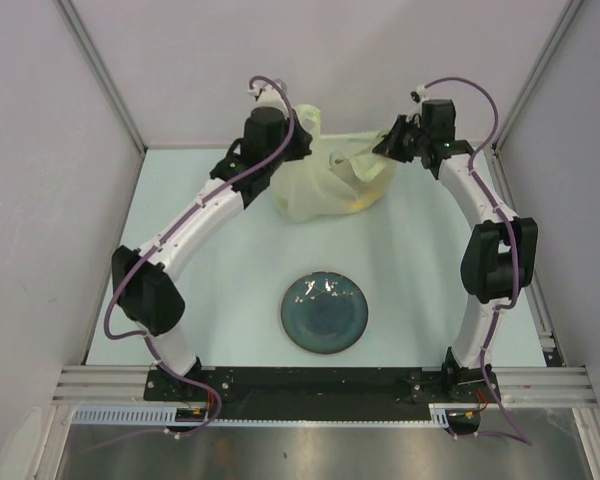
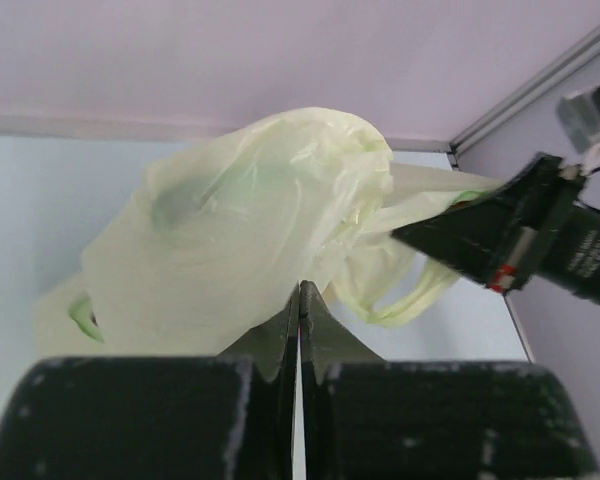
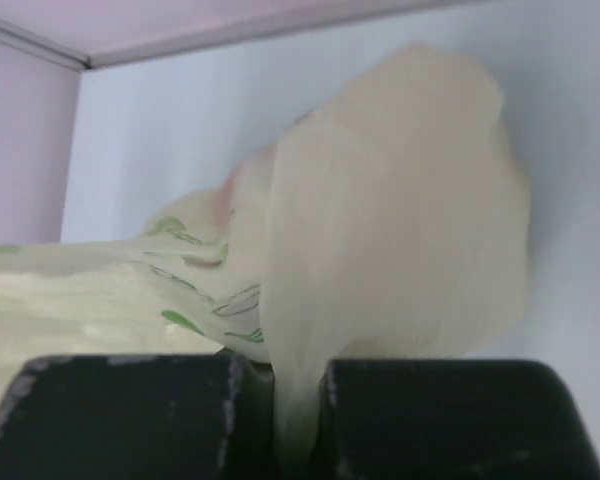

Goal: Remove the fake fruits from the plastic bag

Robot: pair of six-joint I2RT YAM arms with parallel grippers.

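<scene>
The pale, thin plastic bag (image 1: pixel 325 190) lies crumpled at the back of the table, pulled out between the two arms. My right gripper is shut on a fold of it; the film runs down between the fingers in the right wrist view. In the left wrist view my left gripper is shut, its tips together in front of the bag, with no film visibly pinched between them. The fruits are hidden inside the bag; only a faint reddish patch shows through the film in the right wrist view.
A dark teal plate (image 1: pixel 324 312) sits empty near the front middle of the table. Bare white table (image 1: pixel 230 270) surrounds it. The back wall stands close behind the bag.
</scene>
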